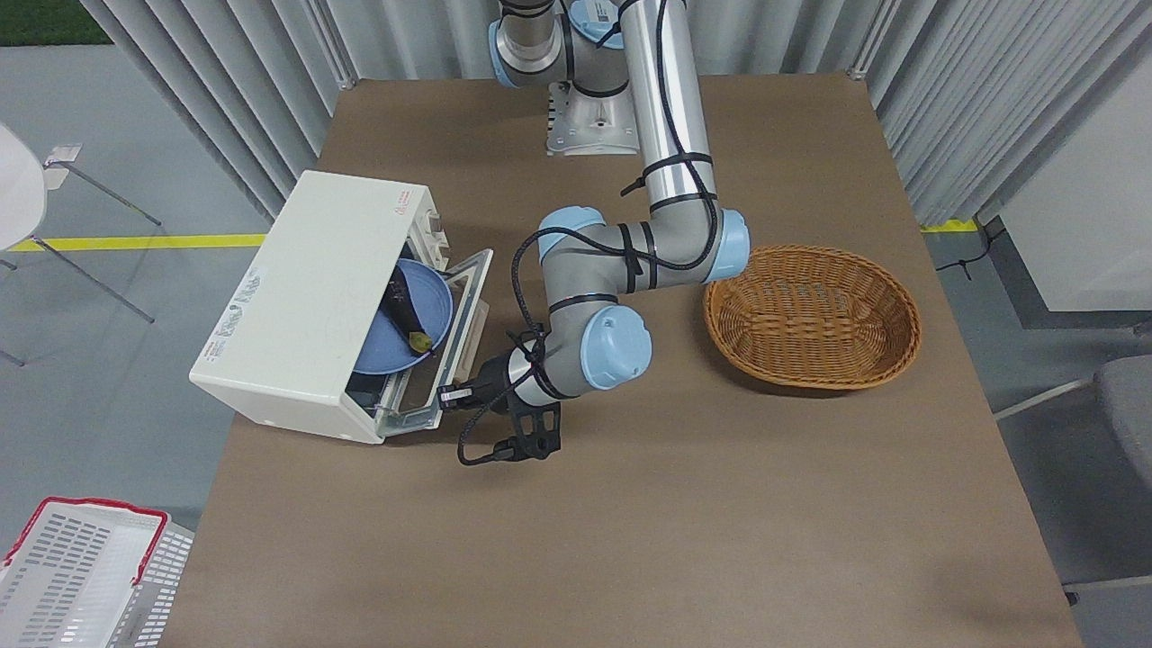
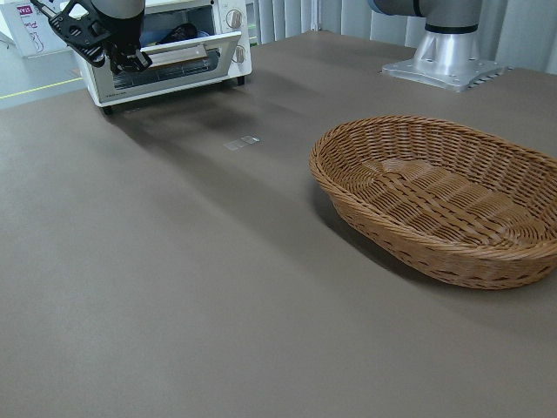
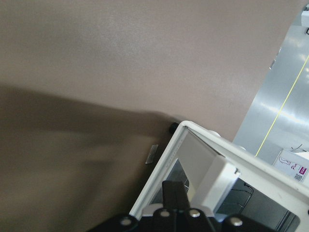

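A white toaster oven point(image 1: 297, 302) holds a blue plate point(image 1: 373, 346) with a dark eggplant point(image 1: 397, 302) on it. Its glass door point(image 1: 464, 292) is tilted part way up. My black gripper point(image 1: 455, 395) is at the outer side of that door. In the left view the gripper point(image 2: 130, 57) is at the door's top bar. In the wrist view its dark fingers point(image 3: 174, 193) are over the door's white handle point(image 3: 210, 188); the fingers look close together, and whether they hold the handle is unclear.
A wicker basket point(image 1: 810, 335) stands to the right on the brown table. The table's front part is clear. A white plastic basket point(image 1: 76, 572) is off the table at the lower left.
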